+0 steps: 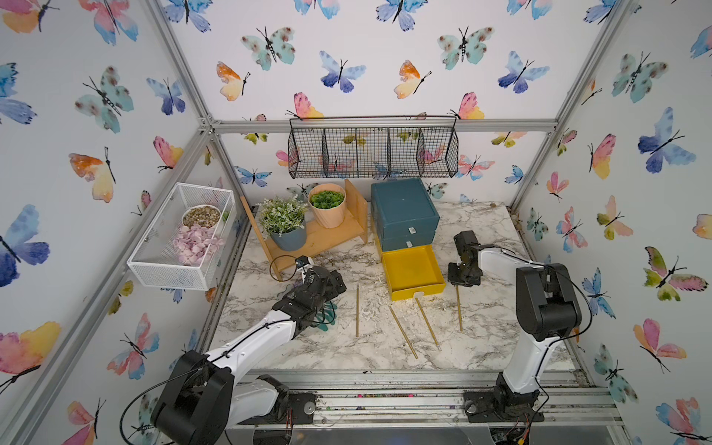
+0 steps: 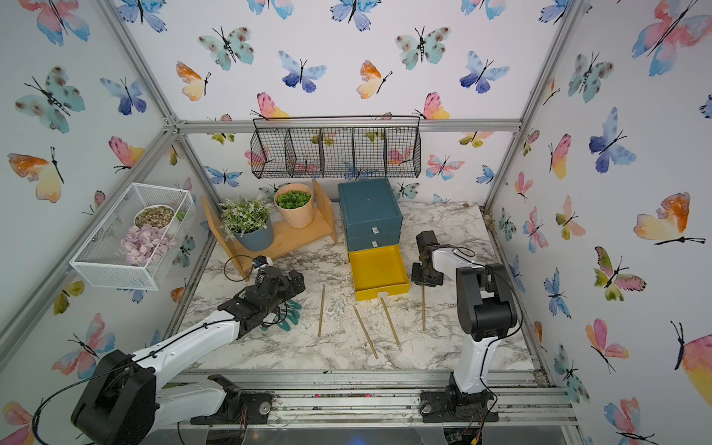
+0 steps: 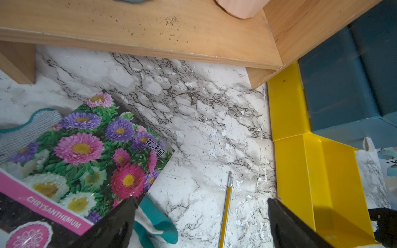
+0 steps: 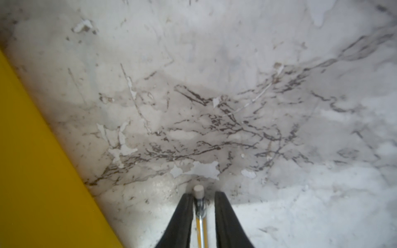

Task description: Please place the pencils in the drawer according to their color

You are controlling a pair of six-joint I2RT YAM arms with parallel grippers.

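Observation:
An open yellow drawer (image 1: 413, 269) pulls out below the teal drawer box (image 1: 404, 207). Four yellow pencils lie on the table in front: one left (image 1: 357, 311), two middle (image 1: 404, 333), one right (image 1: 460, 311). My right gripper is at the far end of the right pencil, beside the drawer, its fingers part open either side of that pencil's tip (image 4: 199, 191). My left gripper is open above a flower-printed packet (image 3: 91, 157), left of the left pencil (image 3: 225, 206).
A wooden stand (image 1: 326, 241) with two potted plants stands back left. A teal glove (image 3: 159, 223) lies under the packet. A white basket (image 1: 178, 274) hangs at left, a wire basket (image 1: 374, 152) on the back wall. Table is clear behind my right gripper.

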